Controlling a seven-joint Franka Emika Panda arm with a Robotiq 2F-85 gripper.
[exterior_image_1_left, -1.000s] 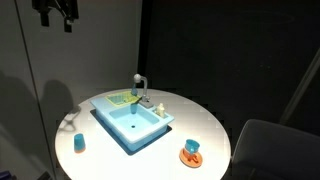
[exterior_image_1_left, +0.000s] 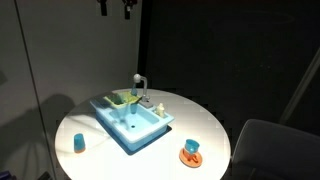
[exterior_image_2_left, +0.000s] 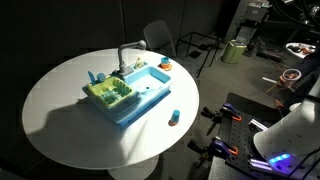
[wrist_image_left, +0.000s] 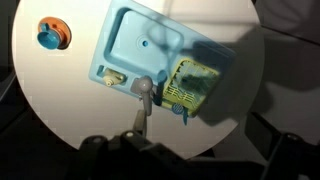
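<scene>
High above the round white table, my gripper (exterior_image_1_left: 115, 9) shows at the top edge of exterior view 1, open and empty. Its two dark fingers frame the lower part of the wrist view, wide apart. Below sits a light-blue toy sink (exterior_image_1_left: 112, 133) with a grey faucet (wrist_image_left: 147, 88). A green and yellow dish rack (exterior_image_2_left: 112, 95) occupies one end of the sink; small blue utensils stand at its edge. Near the table's front left edge stands a blue cup (exterior_image_1_left: 79, 143). A teal cup (exterior_image_1_left: 191, 146) rests on an orange saucer (exterior_image_1_left: 190, 159) across the table.
A small cream bottle (exterior_image_1_left: 160, 110) is on the sink's rim beside the faucet. Bare table (exterior_image_2_left: 70, 125) surrounds the sink. A dark grey chair (exterior_image_1_left: 262, 150) is close to the table's right side. The robot's base and cables are beyond the table edge in exterior view 2.
My gripper has moved steadily to the right in exterior view 1 and slightly up, from the left wall towards above the sink. The objects on the table have stayed put.
</scene>
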